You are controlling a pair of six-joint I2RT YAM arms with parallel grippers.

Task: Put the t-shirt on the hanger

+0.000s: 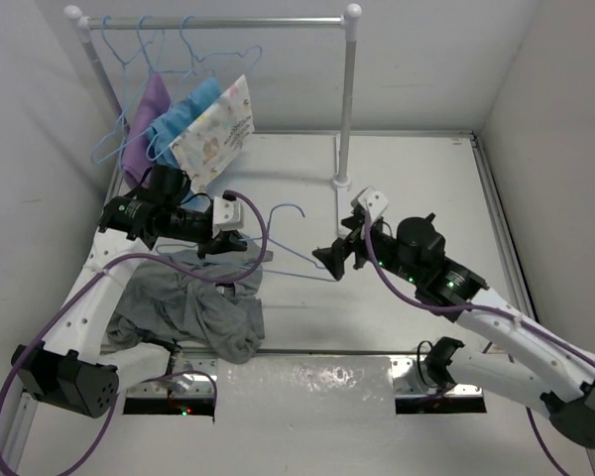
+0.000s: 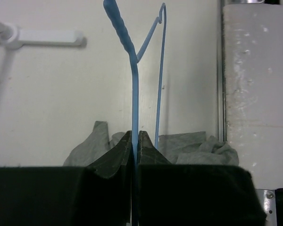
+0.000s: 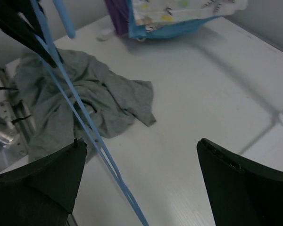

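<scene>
A blue plastic hanger (image 1: 289,248) is held out over the table's middle by my left gripper (image 1: 227,241), whose closed fingers grip it; in the left wrist view it rises from between them (image 2: 135,99). My right gripper (image 1: 335,251) stands open near the hanger's far end; in the right wrist view the hanger's bar runs between its spread fingers. The grey t-shirt (image 1: 183,307) lies crumpled on the table's left front, below the hanger and left arm, also seen in the right wrist view as a grey heap (image 3: 99,94).
A metal rack (image 1: 346,99) at the back holds several blue hangers with purple, blue and printed white cloths (image 1: 213,134) at its left. Its white foot stands mid-table. The table's right back is clear; walls border both sides.
</scene>
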